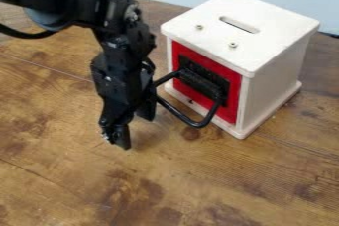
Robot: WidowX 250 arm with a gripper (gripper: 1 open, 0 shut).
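My black gripper (131, 127) points down just above the wooden table, left of a white box (263, 71) with a slot on top and a red front (224, 110). The gripper is open, its fingers apart, with nothing seen between them. A black fixture (204, 79) is mounted on the red front, with a black bent bar (189, 118) sticking out toward the gripper, partly behind it.
The wooden table (79, 185) is clear in the foreground and at the left. A pale wall stands behind the box at the back.
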